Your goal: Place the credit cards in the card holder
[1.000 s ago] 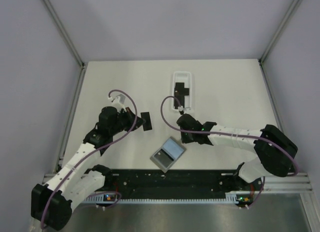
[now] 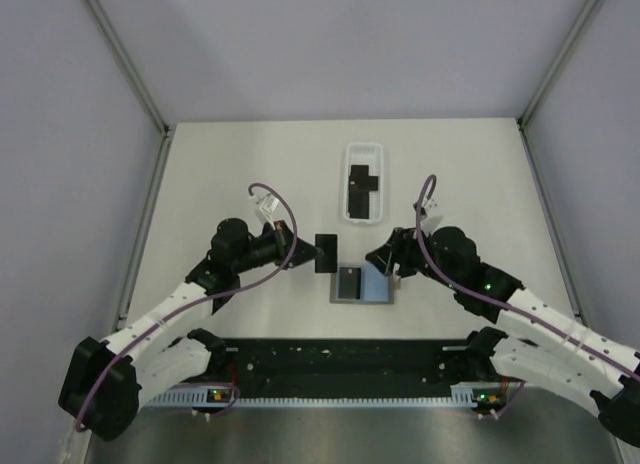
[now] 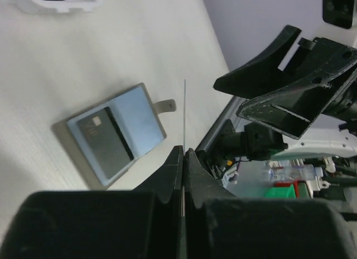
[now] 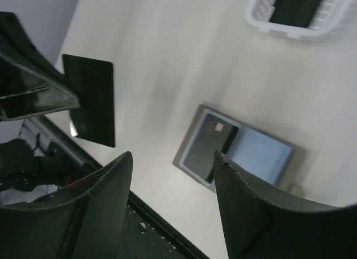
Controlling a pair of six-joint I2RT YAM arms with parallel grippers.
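A black card point(image 2: 326, 253) is pinched in my left gripper, which is shut on it; in the left wrist view it appears edge-on, a thin upright line. It hangs just left of and above the opened card holder point(image 2: 335, 301). The holder lies on the table, with a dark pocket point(image 4: 202, 150) on its left half, a light blue half point(image 4: 261, 156) at right and a small tab point(image 3: 165, 106) on its right edge. My right gripper is open above the holder, nothing between its fingers.
Behind the holder stands a white bin point(image 2: 380, 189) with several black cards point(image 2: 359, 199) in it. The table point(image 2: 230, 164) is bare to the far left and far right. Its dark front edge point(image 2: 340, 359) lies close before the holder.
The holder has shifted right and back and turned from slanted to square. My right gripper has left its right edge and now hovers over it. My left gripper has carried the card rightward.
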